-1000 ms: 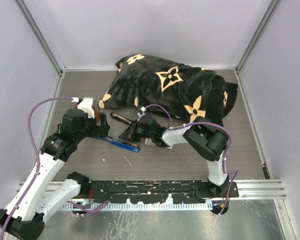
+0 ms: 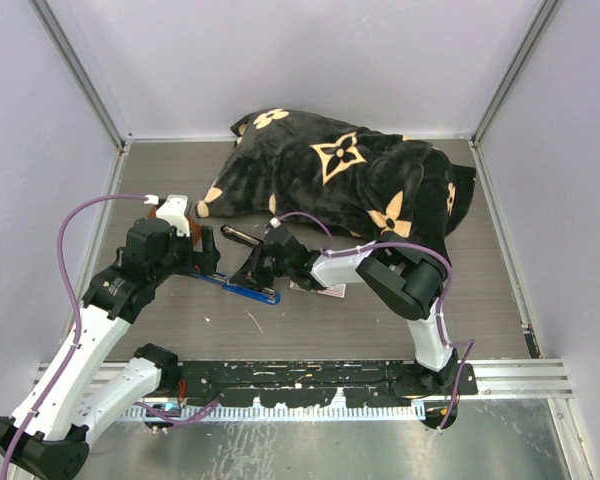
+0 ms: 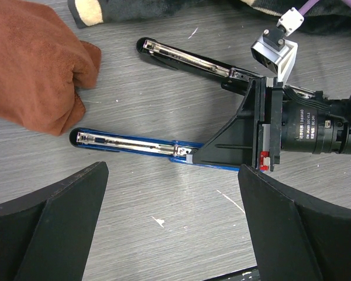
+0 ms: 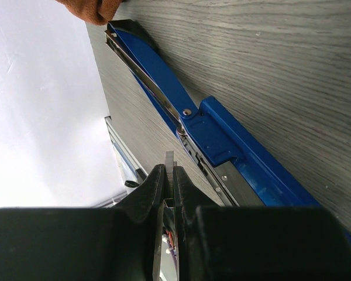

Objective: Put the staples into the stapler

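A blue stapler [image 3: 126, 143] lies opened out flat on the table, its metal channel facing up. Over its hinge and right half, my right gripper is shut on a thin grey staple strip [image 4: 169, 167], whose end pokes out past the fingertips. In the left wrist view the strip's end appears just above the stapler near the hinge; whether it touches cannot be told. My left gripper stands open to the left of the right one, above the table, with nothing held between its fingers. The right gripper hides part of the stapler.
A black stapler [image 3: 184, 58], also opened out, lies behind the blue one. A brown cloth [image 3: 35, 64] sits at the left and a dark patterned blanket [image 2: 330, 170] fills the back. A white card [image 2: 332, 291] lies under the right arm. The front table is mostly clear.
My right gripper has shifted slightly left and toward the front, over the blue stapler. The left arm and both staplers look unmoved.
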